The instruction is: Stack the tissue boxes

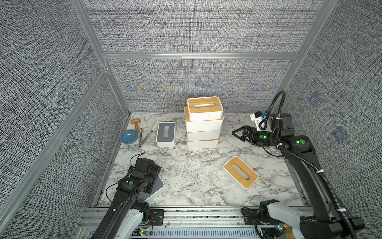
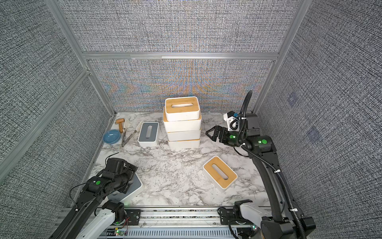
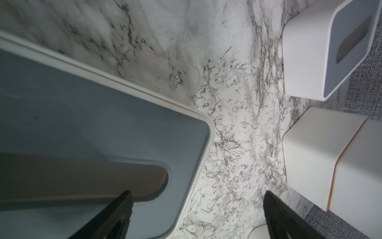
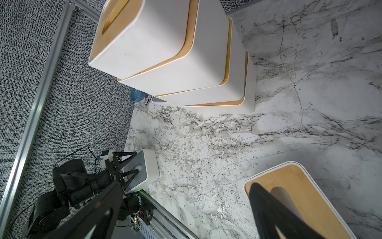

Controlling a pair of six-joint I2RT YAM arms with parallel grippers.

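Note:
Several white tissue boxes with wood-coloured lids form a tall stack (image 1: 203, 131) at the back centre; its top box (image 1: 205, 109) sits slightly askew. A loose wood-lidded box (image 1: 240, 173) lies at front right, turned at an angle. One grey-lidded box (image 1: 166, 134) stands left of the stack. Another grey-lidded box (image 3: 99, 115) is at front left, partly covered by the left arm. Over that box hangs my left gripper, open and empty. To the right of the stack, my right gripper is open too, nothing between its fingers.
At the back left lie a blue bowl (image 1: 129, 136), a wooden-handled tool (image 1: 135, 124) and a pale utensil (image 1: 150, 133). Bare marble table (image 1: 191, 171) spreads across the centre. A metal rail (image 1: 199, 212) runs along the front edge.

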